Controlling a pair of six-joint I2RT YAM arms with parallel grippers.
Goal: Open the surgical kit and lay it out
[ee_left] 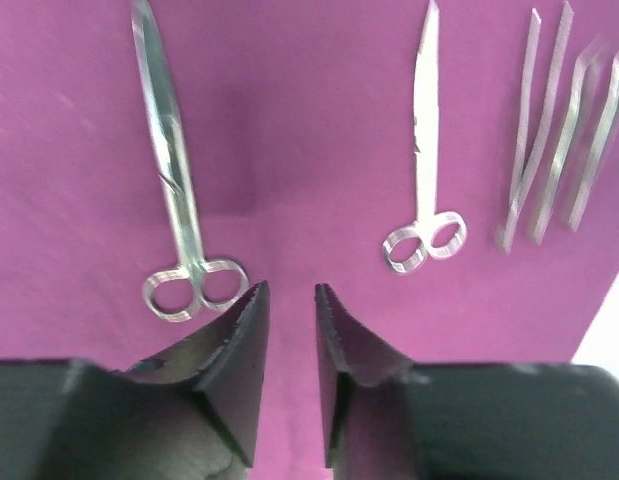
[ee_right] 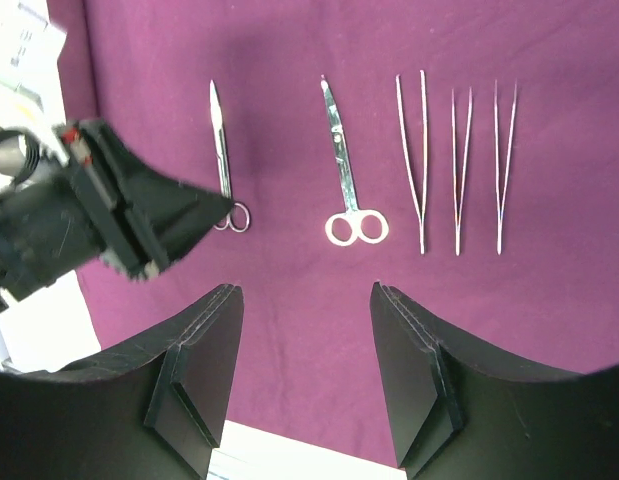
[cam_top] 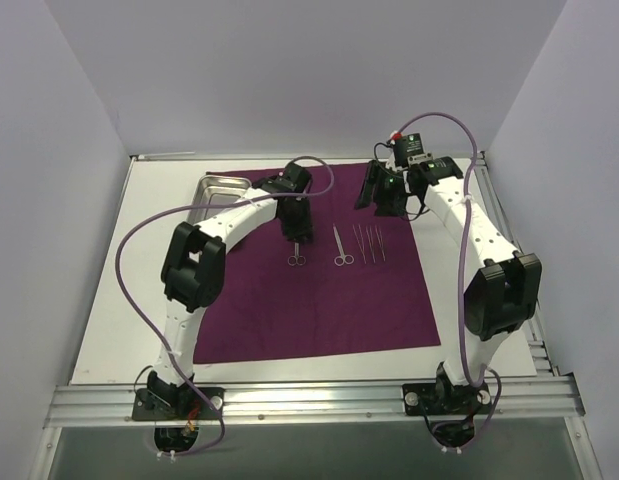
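On the purple cloth (cam_top: 319,310) lies one pair of metal scissors (ee_left: 174,180), blades pointing away. My left gripper hovers close to its finger rings, fingers partly apart and empty. A second pair of scissors (ee_right: 344,165) lies just to the right, roughly parallel. Three pairs of tweezers (ee_right: 416,170) continue the row on the right. My right gripper is open over the far right of the cloth, with nothing between its fingers. In the top view the left arm hides the upper part of the first scissors (cam_top: 297,261).
A shiny metal tray (cam_top: 201,195) stands at the back left, partly behind the left arm. The front half of the cloth is bare. The two grippers (cam_top: 297,238) are fairly near each other, with a gap between them.
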